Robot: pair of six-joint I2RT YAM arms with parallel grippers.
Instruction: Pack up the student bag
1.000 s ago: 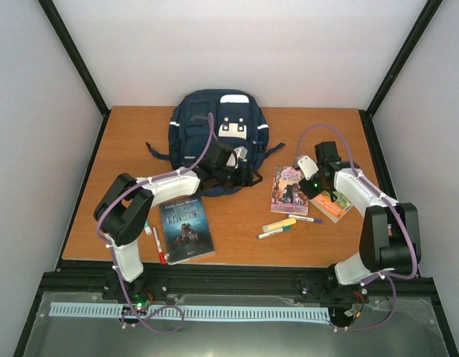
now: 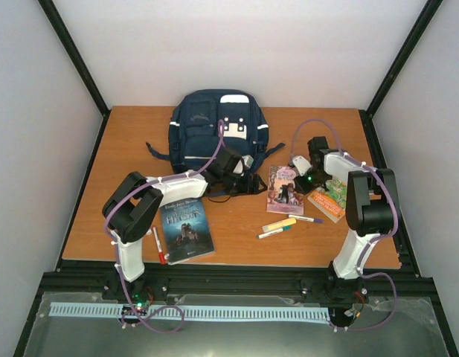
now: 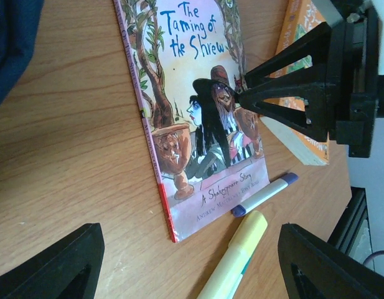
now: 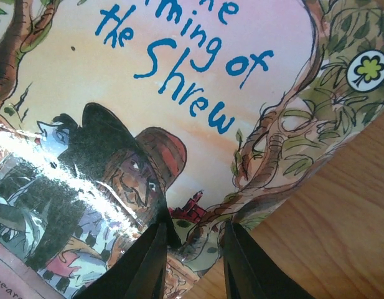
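The pink "Taming of the Shrew" book (image 2: 285,195) lies on the table right of centre. My right gripper is shut on that book's right edge, which shows between its fingers; the book appears flat or nearly so. In the left wrist view, my left gripper is open and empty, its fingers wide apart short of the book's near end. Left of it, the dark blue backpack (image 2: 186,141) rests at the back of the table, partly covered by the left arm.
A dark "Heist" book (image 2: 188,230) lies front left beside a red marker (image 2: 159,244). An orange-green book (image 2: 327,207) sits partly under the right arm. Yellow (image 2: 279,224), teal-capped (image 2: 274,232) and purple-capped (image 2: 306,219) markers lie in front of the pink book.
The right gripper and the pink book have shifted slightly left, away from the orange-green book. The left gripper moved down, right and toward the front, towards the pink book.
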